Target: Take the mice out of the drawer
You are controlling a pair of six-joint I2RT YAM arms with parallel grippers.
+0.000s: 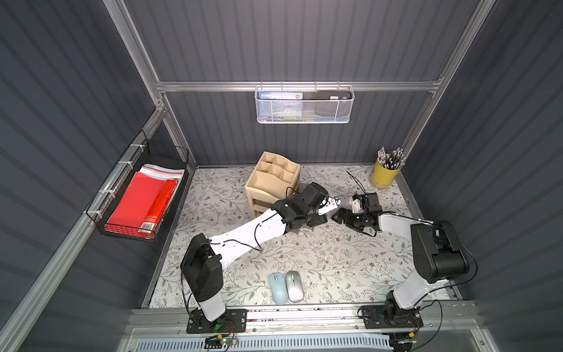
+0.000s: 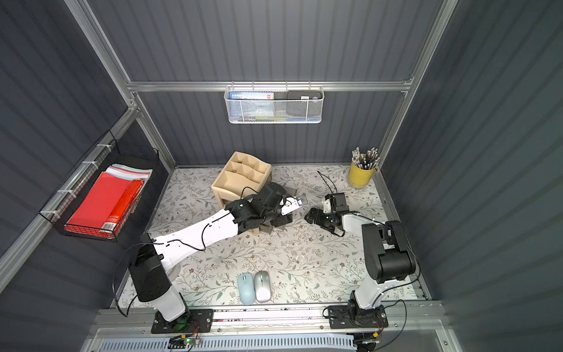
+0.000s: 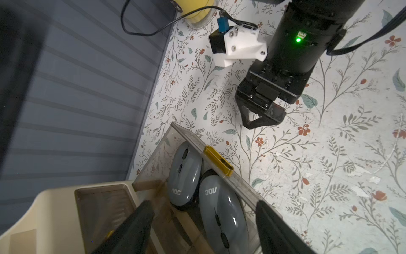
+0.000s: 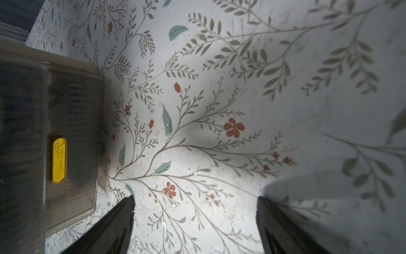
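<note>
In the left wrist view, two dark grey mice, one upper [image 3: 184, 173] and one lower [image 3: 222, 211], lie side by side in a clear pulled-out drawer [image 3: 251, 194] with a yellow handle. My left gripper hangs open over the drawer, its blurred fingers either side of the lower mouse, apparently not touching it. The drawer's organizer [image 1: 264, 182] is beige, partly hidden by the left arm. My right gripper is open low over the table to the drawer's right, with nothing between its fingers.
A blue mouse [image 1: 278, 287] and a silver mouse [image 1: 294, 286] lie at the front edge. A yellow pen cup [image 1: 381, 176] stands back right. Wire baskets hang on the back and left walls. The front middle of the table is mostly clear.
</note>
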